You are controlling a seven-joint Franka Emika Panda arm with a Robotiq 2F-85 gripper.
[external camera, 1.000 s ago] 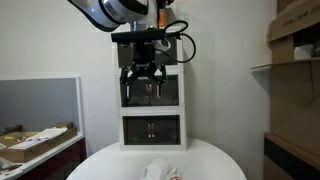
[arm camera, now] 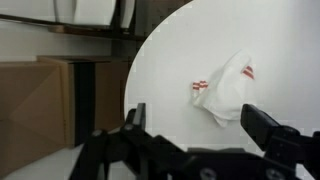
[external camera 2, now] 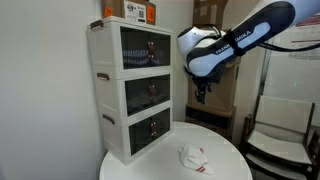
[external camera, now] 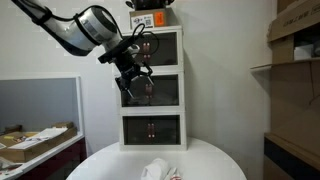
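Note:
A crumpled white cloth (arm camera: 230,92) with red stripes lies on the round white table (arm camera: 165,70). Exterior view 1 shows the cloth (external camera: 156,170) at the bottom edge, partly cut off; in exterior view 2 the whole cloth (external camera 2: 194,158) is visible. High above the table, my gripper (external camera: 138,85) is open and empty, well clear of the cloth. From the wrist, the gripper has its two fingers wide apart, with the cloth far below, between and ahead of them.
A white cabinet (external camera 2: 135,108) with three dark-fronted compartments stands at the table's back edge, boxes on top. Cardboard boxes (external camera: 295,100) fill the right side. A chair (external camera 2: 280,135) is beyond the table. Apart from the cloth, the tabletop is bare.
In exterior view 1 the arm has swung left and the gripper has turned, now tilted and seen more from the side. The cloth has not moved.

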